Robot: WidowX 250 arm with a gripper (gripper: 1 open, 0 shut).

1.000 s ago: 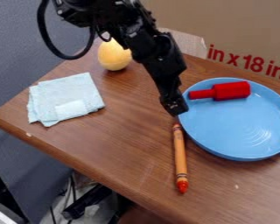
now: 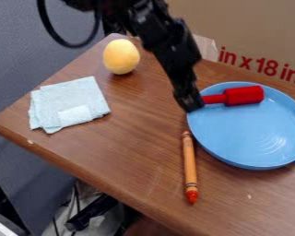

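Observation:
My black arm reaches down from the top, its gripper (image 2: 188, 100) low at the left rim of a blue plate (image 2: 246, 134). A red cylindrical object with a handle (image 2: 242, 95) lies on the plate's upper part, its handle end beside my gripper. I cannot tell whether the gripper is open or shut. An orange crayon (image 2: 190, 171) lies just left of the plate, below the gripper.
A yellow egg-shaped object (image 2: 122, 56) stands at the back left, a folded pale cloth (image 2: 67, 104) lies near the left table edge, and a cardboard box (image 2: 261, 37) stands behind. The table's near middle (image 2: 125, 161) is clear.
The gripper has shifted slightly right and up from where it was a second ago, toward the red object. The objects on the table look unmoved.

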